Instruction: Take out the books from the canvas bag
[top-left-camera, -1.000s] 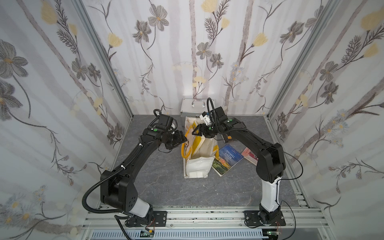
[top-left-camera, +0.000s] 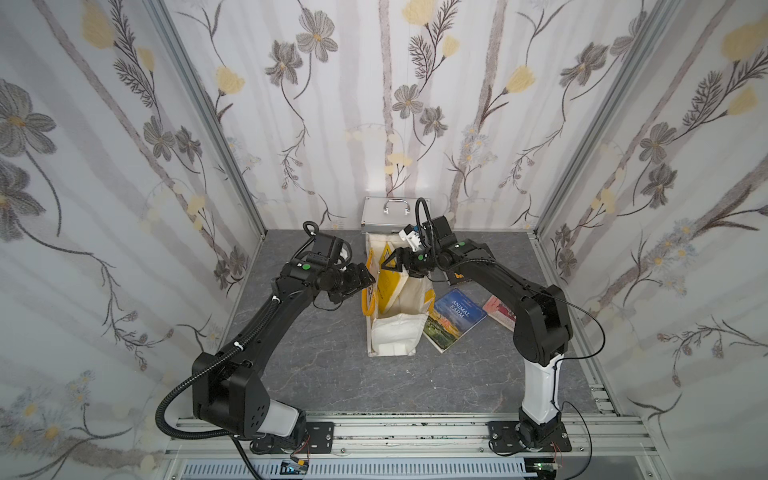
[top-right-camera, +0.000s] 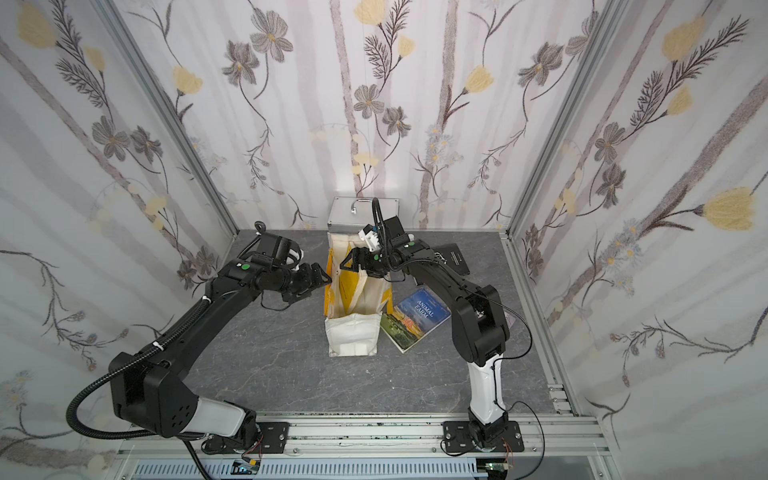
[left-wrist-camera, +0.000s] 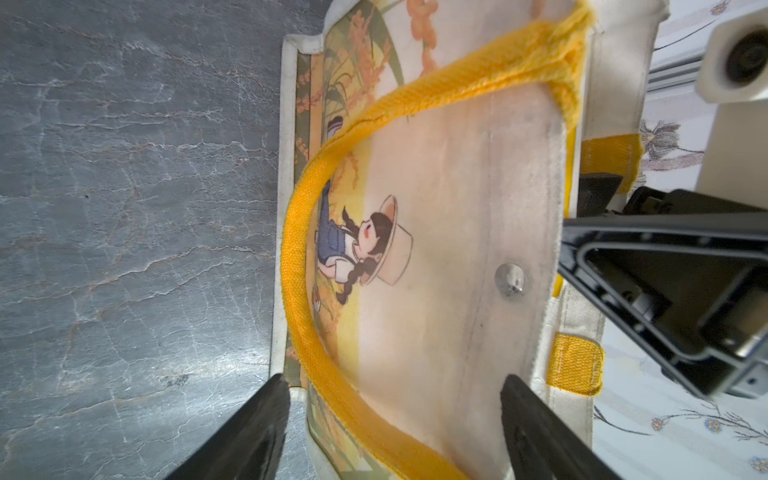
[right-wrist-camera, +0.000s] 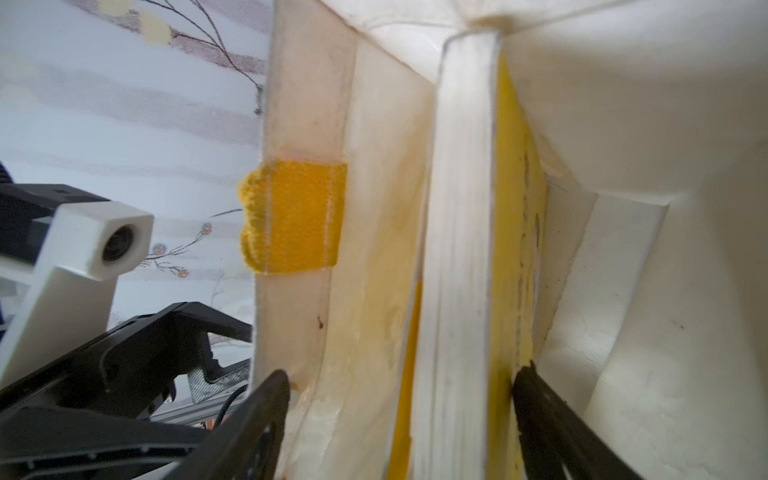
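Observation:
The canvas bag (top-left-camera: 397, 332), white with yellow straps, lies mouth up in the middle of the table. Inside it a yellow book (right-wrist-camera: 454, 264) stands on edge against the left wall, pages facing up. My right gripper is over the bag's mouth, fingers apart, one on each side of the book; its right finger (right-wrist-camera: 552, 424) is close against the yellow cover, though contact cannot be told. Outside the bag's left side is my left gripper, fingers apart, with the strap (left-wrist-camera: 300, 280) and printed wall in front of it and nothing gripped.
A blue Animal Farm book (top-left-camera: 454, 318) lies right of the bag, with a pink book (top-left-camera: 500, 312) farther right and a dark book (top-right-camera: 453, 258) behind. A silver case (top-right-camera: 340, 209) stands at the back. Table left and front is clear.
My left arm has shifted slightly left. The right gripper has moved a little to the left over the bag, and more of the yellow book shows at the bag's mouth.

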